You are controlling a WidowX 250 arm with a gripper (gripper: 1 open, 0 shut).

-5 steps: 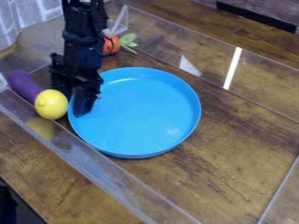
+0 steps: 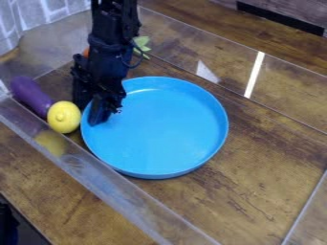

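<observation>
My dark gripper (image 2: 99, 96) reaches down at the left rim of a large blue plate (image 2: 153, 129), its fingertips near that rim; whether it is open or shut is hard to tell. A yellow toy lemon (image 2: 64, 117) lies just left of the plate, with a purple eggplant (image 2: 33, 96) beside it. An orange object with green leaves (image 2: 141, 45) sits behind the arm, mostly hidden.
Clear plastic walls edge the wooden work surface (image 2: 243, 191) at the left, front and back. The right side of the surface is free.
The arm has shifted a little rightward over the orange object, hiding more of it. The blue plate has moved slightly to the right over the last second.
</observation>
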